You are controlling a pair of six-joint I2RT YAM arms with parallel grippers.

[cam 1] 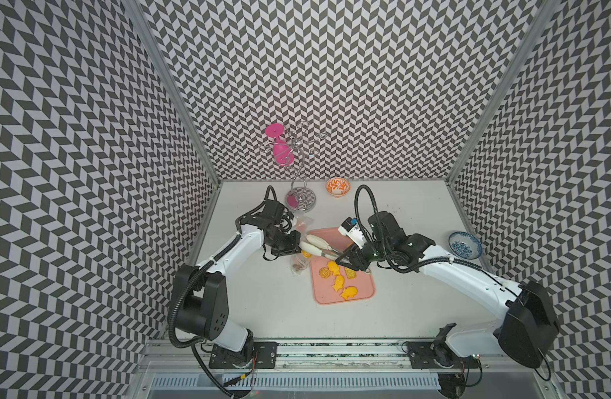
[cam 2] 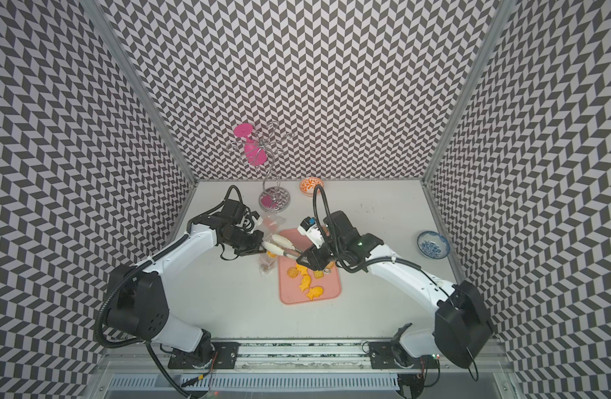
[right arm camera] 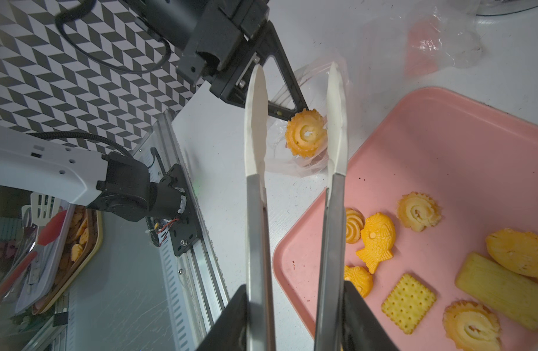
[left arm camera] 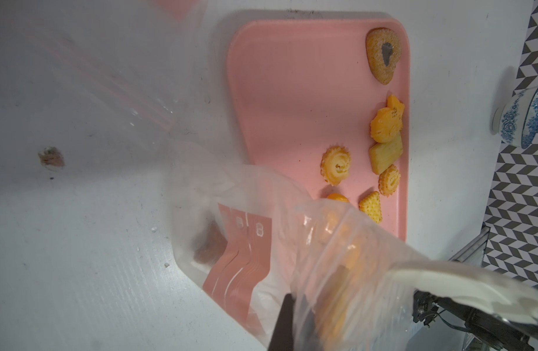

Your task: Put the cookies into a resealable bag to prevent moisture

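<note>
A clear resealable bag (left arm camera: 239, 251) with a pink print lies at the left edge of the pink tray (left arm camera: 304, 76). My left gripper (cam 1: 300, 243) is shut on the bag's thin film, which gathers around its dark finger. A round scalloped cookie (right arm camera: 307, 133) appears at the bag, by the left fingertips; the right wrist view frames it between the white tips of the tongs in my right gripper. My right gripper is open, holding a pair of white-tipped tongs, their tips over the bag. Loose cookies on the tray include a fish-shaped one (right arm camera: 377, 238) and a yellow cracker (right arm camera: 408, 303).
An orange-patterned bowl (cam 1: 338, 187) and a metal stand (cam 1: 301, 199) with pink cups are at the back. A blue-patterned bowl (cam 1: 465, 245) sits far right. Bare table lies between the tray and that bowl.
</note>
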